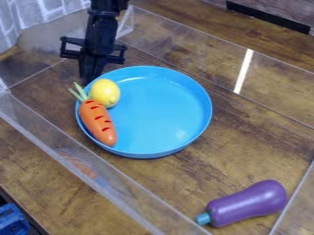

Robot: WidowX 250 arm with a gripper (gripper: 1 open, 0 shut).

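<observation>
A blue plate (157, 117) rests on the wooden surface, holding a yellow lemon-like toy (105, 91) and an orange carrot (98, 124) along its left side. A purple eggplant toy (249, 201) lies at the lower right, off the plate. My black gripper (91, 66) is just behind the plate's upper left rim, above the yellow toy; whether its fingers are apart or hold anything is hard to see.
Clear plastic walls line the left and the right of the work area. A blue object (13, 222) sits at the bottom left corner. Bare wood lies right of the plate.
</observation>
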